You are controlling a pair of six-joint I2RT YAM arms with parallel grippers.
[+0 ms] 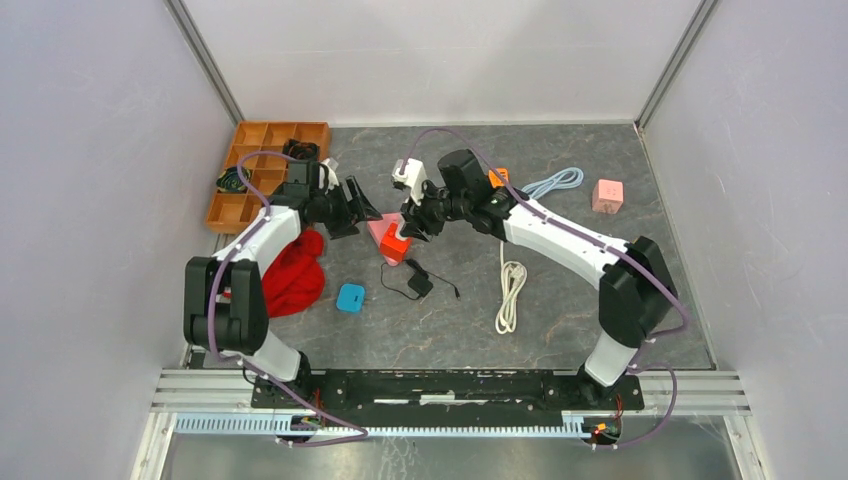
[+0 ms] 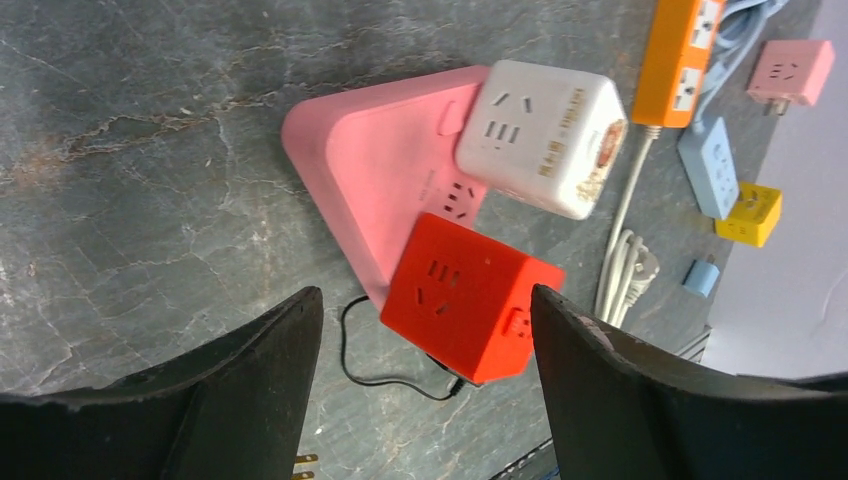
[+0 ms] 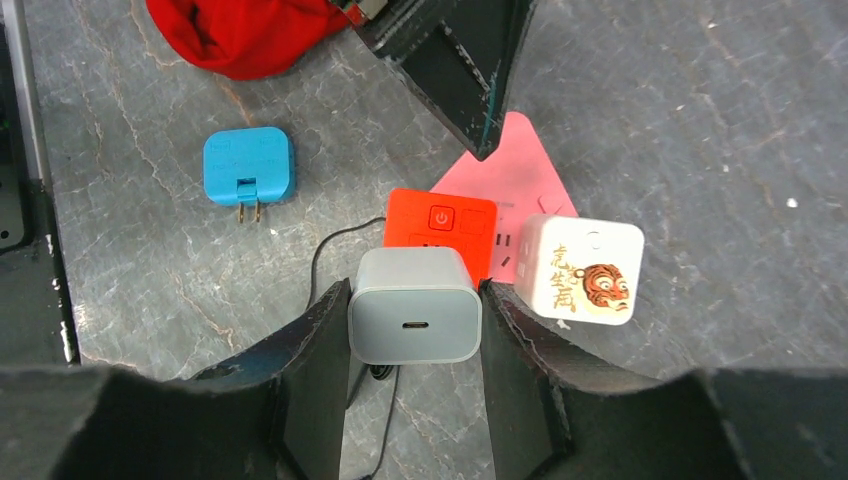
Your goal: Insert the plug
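My right gripper [image 1: 410,220] is shut on a small white block [image 3: 414,318] with a slot in its visible face, held above the red socket cube [image 3: 440,215]. In the left wrist view the red cube [image 2: 455,290] adjoins a pink triangular socket block [image 2: 365,170], beside a white socket cube [image 2: 540,130]. My left gripper is open above them, with nothing held between its fingers. A blue plug adapter [image 3: 248,166] lies nearby with its prongs showing.
A red cloth [image 1: 290,280] and wooden organizer [image 1: 230,210] are at left. Power strips, cords and coloured cubes lie at right. A black adapter [image 1: 420,283] sits in front; bare table shows around it.
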